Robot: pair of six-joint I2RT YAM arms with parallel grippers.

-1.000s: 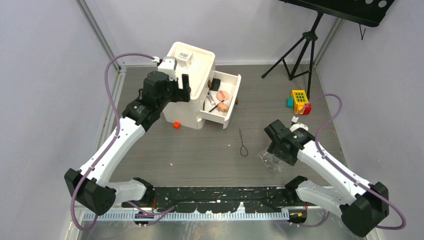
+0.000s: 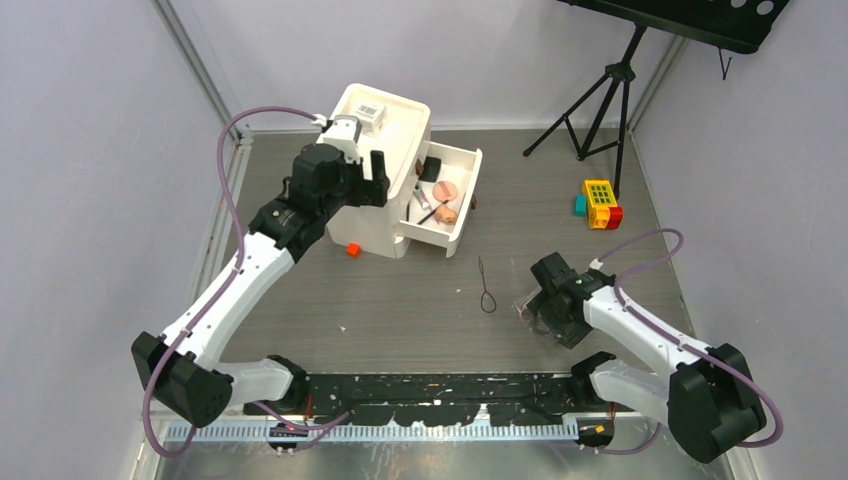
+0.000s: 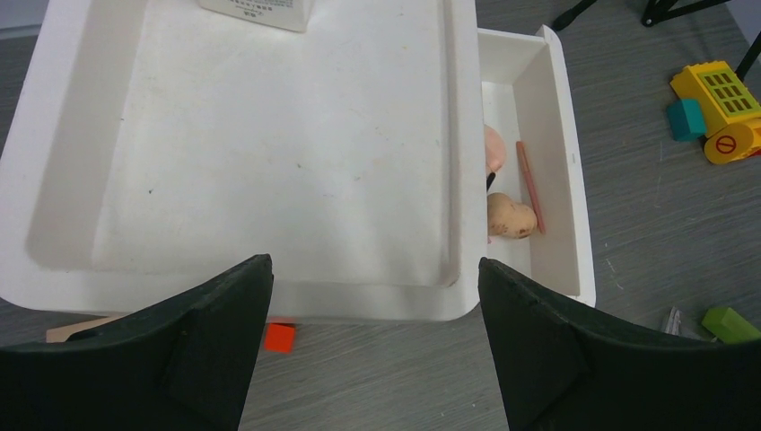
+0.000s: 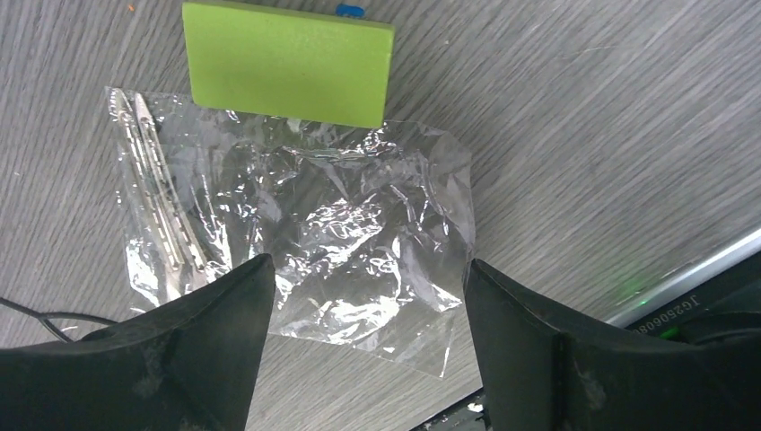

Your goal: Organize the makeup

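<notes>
A white storage box (image 2: 383, 115) has its drawer (image 2: 450, 238) pulled out, holding a pink round item (image 2: 444, 190), a tan sponge-like item (image 3: 510, 216), a black item (image 2: 432, 169) and thin sticks. My left gripper hangs open over the box's top tray, nothing between its fingers. My right gripper is low over a clear plastic bag (image 4: 359, 242) with thin silvery items (image 4: 161, 189) at one side; its fingers stand apart over the bag, not visibly holding it. A green block (image 4: 287, 63) lies at the bag's edge.
A small white box (image 2: 367, 115) sits on the top tray. A black loop (image 2: 488, 298) lies mid-floor, an orange cube (image 2: 353, 250) by the box. Toy blocks (image 2: 602, 204) and a black tripod stand (image 2: 620, 72) occupy the back right.
My right gripper has moved down and toward the front, over the plastic bag, covering more of it. My left gripper has barely shifted.
</notes>
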